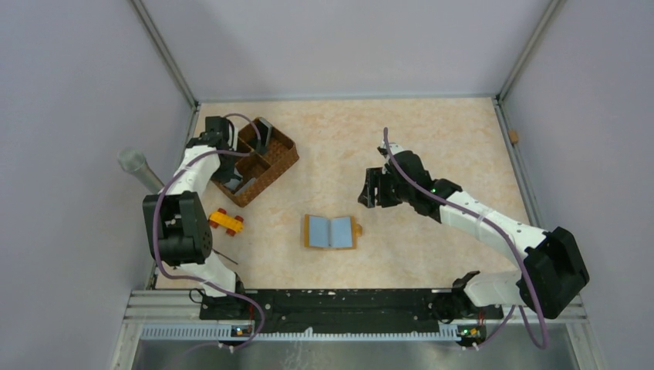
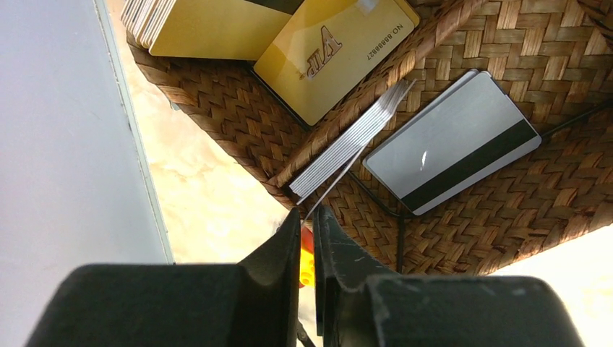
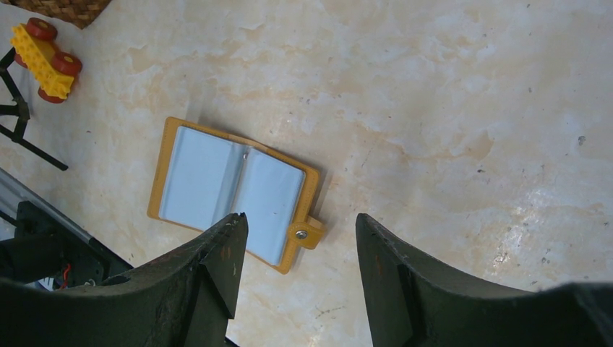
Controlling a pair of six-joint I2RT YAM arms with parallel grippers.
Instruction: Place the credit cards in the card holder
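In the woven basket [image 1: 278, 166], a stack of silver cards [image 2: 347, 144] stands on edge, one card leaning out from it. My left gripper is at that card's lower end, fingertips close together; whether they grip it is unclear. Flat silver cards [image 2: 452, 141] and gold cards [image 2: 336, 54] lie in other parts of the basket view. An open holder [image 3: 264, 206] with pale blue panels on an orange-brown base lies at front centre. My right gripper hangs open and empty to its upper right in the top view.
A yellow toy car [image 1: 227, 221] with red wheels sits between the basket and the front edge, with a thin black object [image 3: 18, 108] nearby. A wall [image 1: 92, 154] is close on the left. The table's back middle and right are clear.
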